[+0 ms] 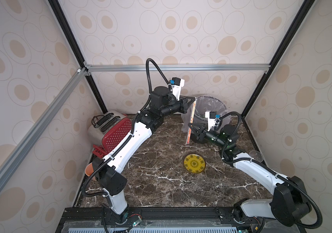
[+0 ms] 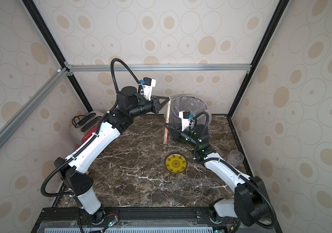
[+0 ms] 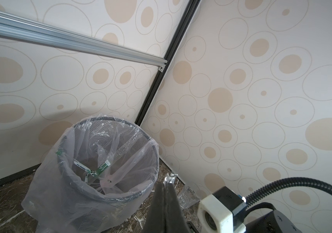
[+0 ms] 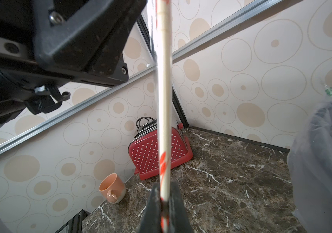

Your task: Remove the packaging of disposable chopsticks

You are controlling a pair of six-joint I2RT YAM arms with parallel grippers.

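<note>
The wrapped chopsticks (image 1: 191, 120), pale with orange print in a clear sleeve, stand nearly upright at the centre. My right gripper (image 2: 166, 125) is shut on them near the middle; in the right wrist view they rise from its fingertips (image 4: 154, 198). My left gripper (image 2: 168, 98) is at their upper end, its fingers shut; in the left wrist view a small bit of clear film (image 3: 169, 177) shows at its tips.
A bin with clear liner (image 3: 107, 194) stands behind at the back right. A yellow plate (image 1: 194, 163) lies on the marble counter (image 1: 150, 186). A red toaster (image 1: 115, 136), pink mug (image 4: 112, 188) and clear cup (image 2: 235, 158) stand at the sides.
</note>
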